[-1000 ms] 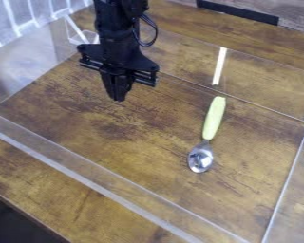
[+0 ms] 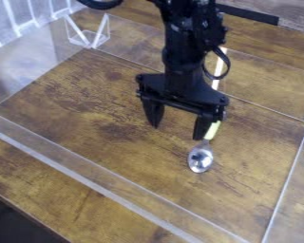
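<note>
My black gripper (image 2: 178, 118) is open, its two fingers pointing down above the wooden surface in the middle right of the tray. A spoon with a pale green handle (image 2: 212, 131) and a shiny metal bowl (image 2: 200, 160) lies beneath and just beside the gripper's right finger; most of the handle is hidden behind the gripper.
Clear plastic walls (image 2: 92, 181) border the wooden work area. A clear plastic bracket (image 2: 88, 30) stands at the back left. The left half of the floor is bare wood.
My gripper has moved right and toward the camera from the back left, coming over the spoon and now covering much of its handle. The spoon looks unmoved.
</note>
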